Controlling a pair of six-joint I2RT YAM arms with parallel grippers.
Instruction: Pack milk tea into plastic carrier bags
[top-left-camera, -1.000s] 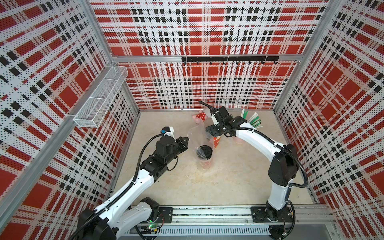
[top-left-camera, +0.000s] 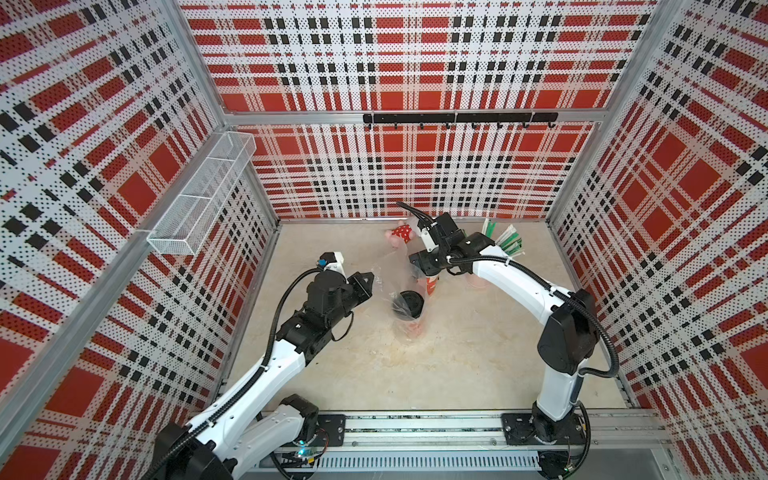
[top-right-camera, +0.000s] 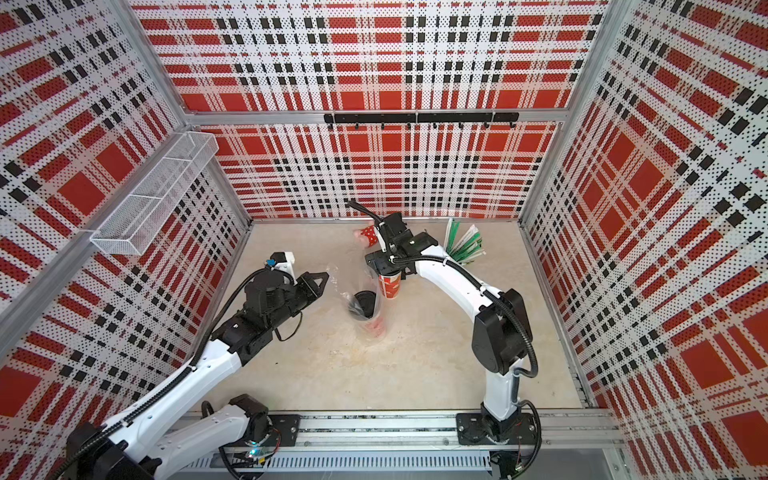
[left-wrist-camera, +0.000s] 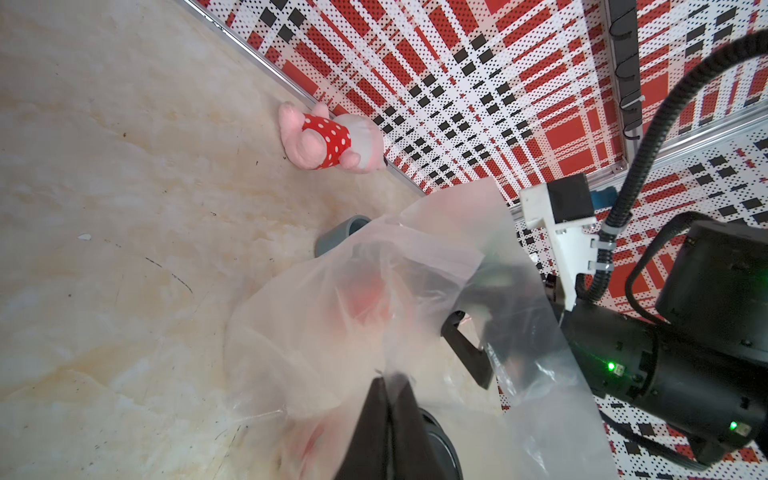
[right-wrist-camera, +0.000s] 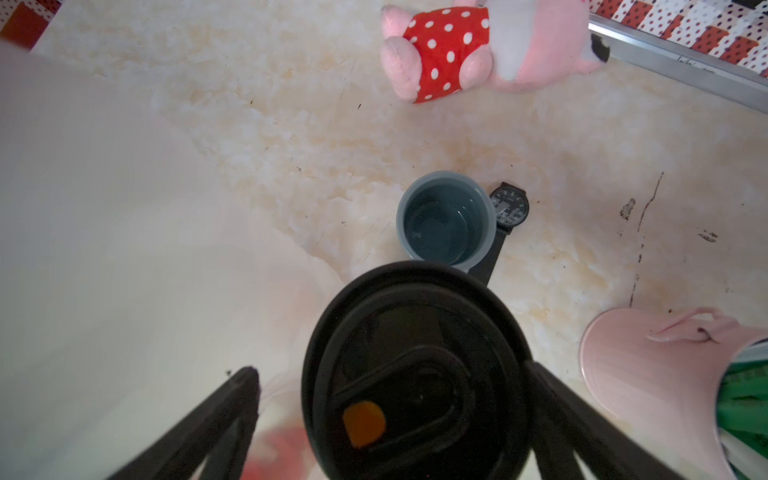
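One black-lidded milk tea cup (top-right-camera: 365, 302) stands inside the clear plastic bag (left-wrist-camera: 320, 344), whose upper part is spread upward. My left gripper is shut at the bag's edge, a fold of film running up from its fingertips. Behind the bagged cup is a second cup, red and white (top-right-camera: 390, 286). Its black lid (right-wrist-camera: 416, 360) fills the lower middle of the right wrist view. My right gripper is open above this cup, one finger on either side of the lid. Film hangs close to its left finger.
Behind the second cup stand a small grey cup (right-wrist-camera: 448, 220) and a black watch (right-wrist-camera: 510, 205). A pink plush toy (right-wrist-camera: 512, 44) lies by the back wall. At right, a pink mug (right-wrist-camera: 648, 360) holds green-and-white straws. The front table is clear.
My right gripper has moved slightly left and toward the front at the second cup, covering a little more of it. The left arm has barely moved, and the bagged cup stays where it was.
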